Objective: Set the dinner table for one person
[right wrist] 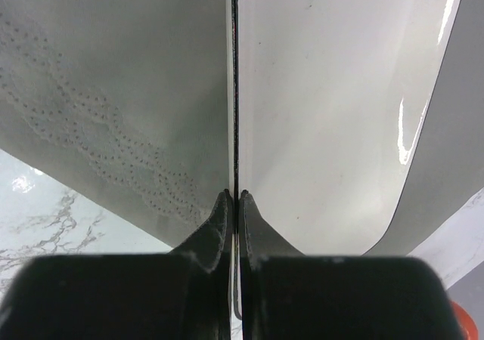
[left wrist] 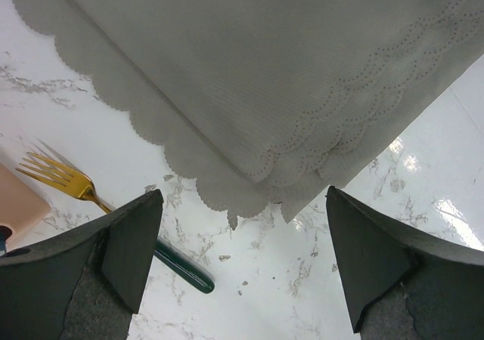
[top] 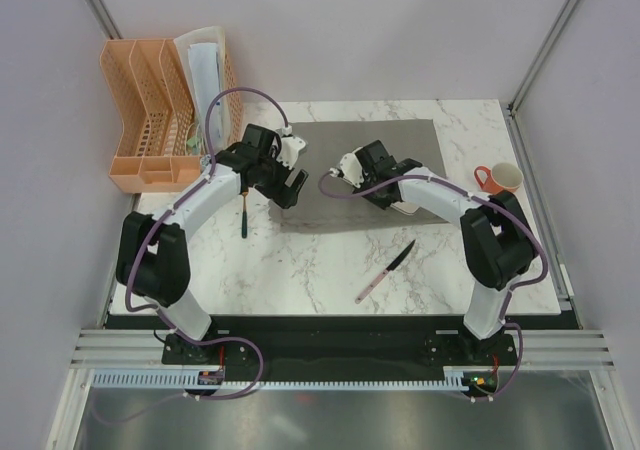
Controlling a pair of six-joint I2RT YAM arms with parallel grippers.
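Note:
A grey scalloped placemat point(top: 320, 213) lies on the marble table. Over its right half is a white plate point(right wrist: 333, 121), mostly covered by the right arm from above. My right gripper is shut on the plate's rim, which runs edge-on between its fingertips. At the mat's near left corner, my left gripper hangs open with nothing between its fingers. A gold fork point(left wrist: 68, 180) with a dark green handle lies left of the mat. A knife point(top: 385, 271) with a black blade and pink handle rests in front of the mat.
An orange mug point(top: 502, 178) stands at the right, close to the right forearm. At the back left is an orange slotted rack point(top: 125, 100) with white items upright in it. The front left of the table is clear.

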